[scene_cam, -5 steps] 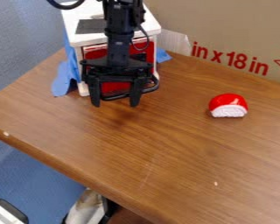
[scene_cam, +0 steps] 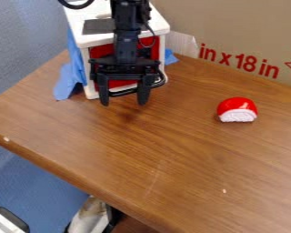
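Observation:
My black gripper (scene_cam: 124, 96) hangs at the upper left of the view, in front of a white toy-like cabinet (scene_cam: 85, 13) with a red front. Its two fingers point down and stand apart, with nothing seen between them. A red rounded object with a white ribbed band (scene_cam: 236, 110) lies on the wooden table (scene_cam: 160, 173) to the right, well apart from the gripper.
A blue cloth (scene_cam: 65, 75) lies beside the cabinet. A cardboard box (scene_cam: 251, 41) stands along the back. The middle and front of the table are clear. Blue flooring shows beyond the left edge.
The gripper has shifted slightly up. The red object has not moved.

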